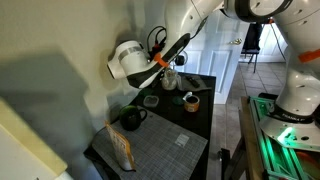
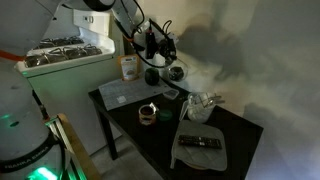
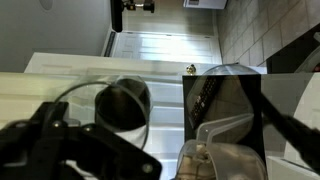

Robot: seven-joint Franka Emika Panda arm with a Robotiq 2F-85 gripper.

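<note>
In the wrist view my gripper is shut on something with a thin, curved, see-through rim. Its dark fingers are blurred at the lower left, and what the thing is I cannot tell. Exterior view 2 has the black gripper [image 2: 160, 46] raised above the back of the dark table, well clear of the tabletop. The white arm with orange bands hides most of it in exterior view 1. A black pot-like vessel [image 1: 132, 118] stands by the wall there, apart from the gripper.
A clear container [image 2: 203, 105] stands behind a grey tray [image 2: 190, 155] bearing a dark remote-like object [image 2: 200, 142]. A small jar [image 1: 192, 102] sits near the table's edge. The grey mat [image 1: 165, 150] has free room. The wall is close behind the arm.
</note>
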